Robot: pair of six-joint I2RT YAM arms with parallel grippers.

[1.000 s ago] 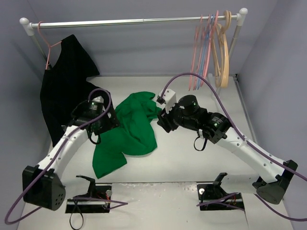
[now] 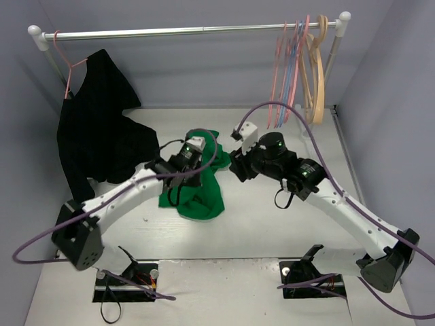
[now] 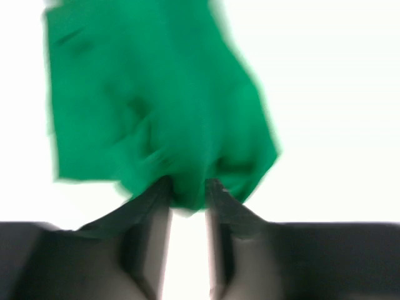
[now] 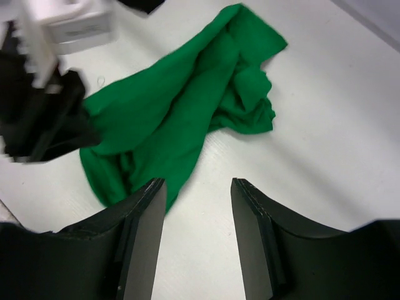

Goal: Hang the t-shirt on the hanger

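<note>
A green t-shirt (image 2: 202,202) lies crumpled and partly folded over itself in the middle of the white table. My left gripper is shut on a bunched bit of its fabric; in the top view, the left arm hides part of the shirt. Just right of the cloth, my right gripper stands part open, nothing between its fingers. From the right end of the rail hang pink and blue hangers (image 2: 292,68) and wooden hangers (image 2: 317,81), all bare.
A metal rail (image 2: 170,32) spans the back. At left, a black garment (image 2: 95,129) hangs on a pink hanger (image 2: 70,66) and spreads onto the table near the left arm. The table right of the shirt is clear, apart from the right arm.
My left gripper has swung right from the black garment's edge, and the shirt's near-left part has been drawn over with it. The right gripper shifted right.
</note>
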